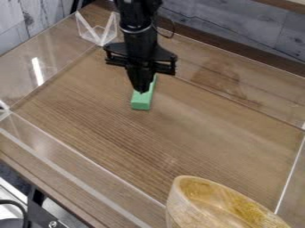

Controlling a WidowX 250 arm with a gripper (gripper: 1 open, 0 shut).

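The black gripper (141, 77) hangs over the middle of the wooden tabletop, its fingertips pointing down just at the upper part of a green block (142, 101). The block lies flat on the wood, partly covered by the gripper. Whether the fingers are open or shut on it is not clear from this view.
A cream-yellow bowl or container (220, 205) sits at the bottom right edge. Clear plastic side panels line the table at the left, and grey wood-grain boards stand behind its back edge. The wood to the right and front-left is clear.
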